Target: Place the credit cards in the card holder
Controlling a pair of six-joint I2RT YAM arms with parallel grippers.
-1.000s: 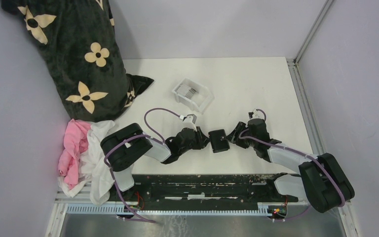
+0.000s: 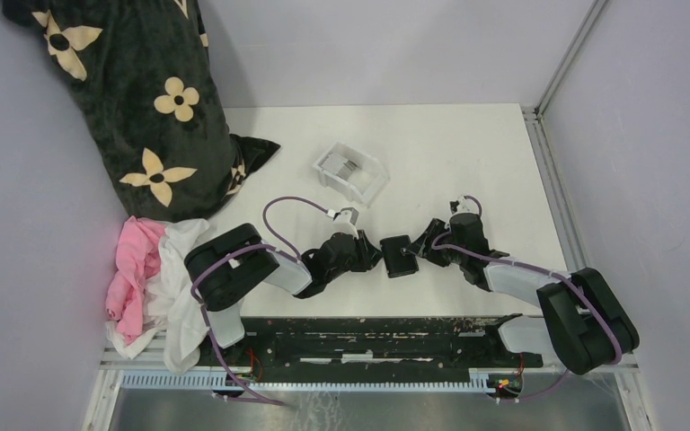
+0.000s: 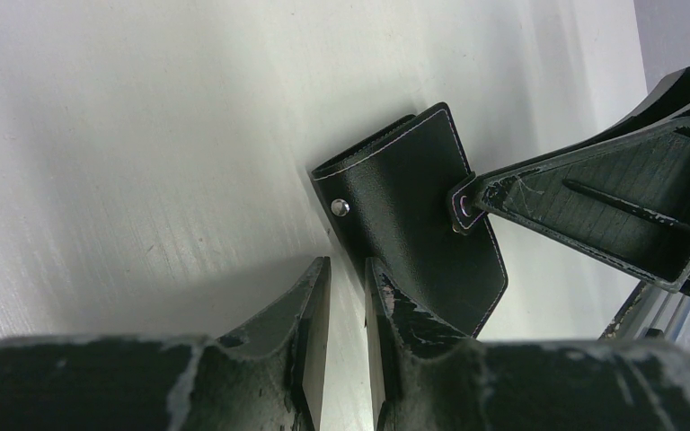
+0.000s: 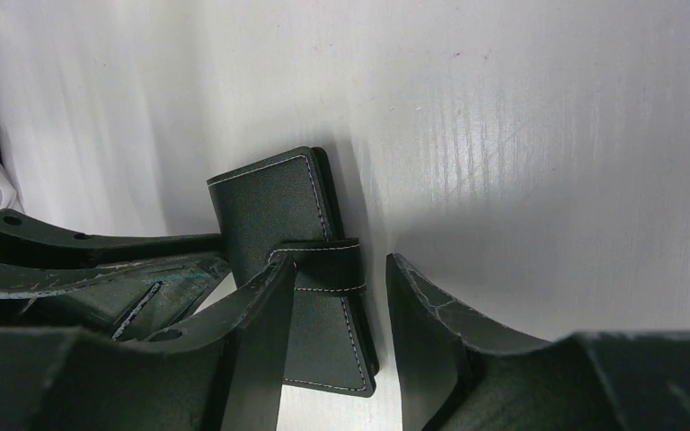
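A black card holder [image 2: 400, 255] with white stitching lies between my two grippers. In the left wrist view a silver stud [image 3: 340, 207] shows on its cover, and the strap [image 3: 464, 205] stands away from the stud, unfastened. The right gripper is open, its fingertips either side of the strap; firm contact cannot be told. My left gripper is slightly open beside the holder's near edge, holding nothing. A grey stack, perhaps the cards [image 2: 340, 165], sits in the white tray; single cards cannot be made out.
The white tray [image 2: 373, 186] stands behind the left arm. Bare table [image 2: 458, 153] stretches to the back right. A dark flowered cloth [image 2: 144, 108] and pink and white cloths [image 2: 135, 278] border the left side.
The right arm has shifted very slightly, its fingertips a touch closer to the card holder. The left arm, holder and tray look unmoved.
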